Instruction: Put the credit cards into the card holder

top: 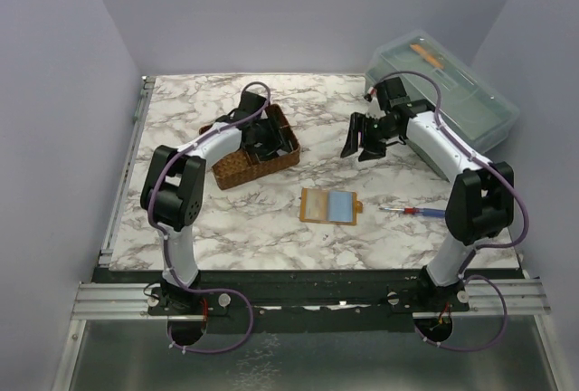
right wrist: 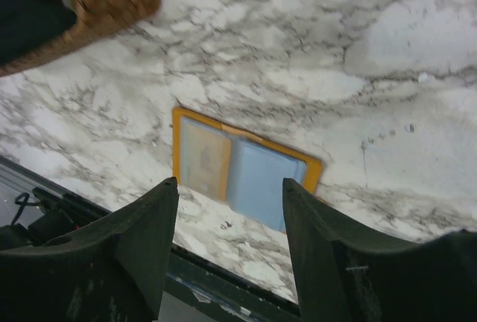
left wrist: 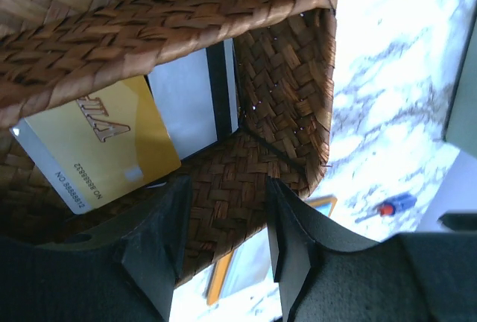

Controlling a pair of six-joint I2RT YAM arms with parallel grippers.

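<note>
In the left wrist view, a gold card [left wrist: 112,147] and a white card [left wrist: 190,102] with a dark stripe lie in one compartment of the brown woven basket [left wrist: 320,98]. Over that basket is my left gripper, its fingers apart and nothing visible between them. The card holder [top: 340,206] lies flat and unfolded on the marble table, tan-edged, with a beige panel and a pale blue one. Above the table, up and right of the holder in the top view, my right gripper [top: 355,139] stands open and empty; its wrist view shows the holder [right wrist: 264,180] beyond its fingertips.
A screwdriver [top: 414,211] with a blue and red handle lies right of the holder. At the back right stands a clear green-lidded box [top: 452,92]. Woven walls divide the basket into compartments. Marble is bare around the holder.
</note>
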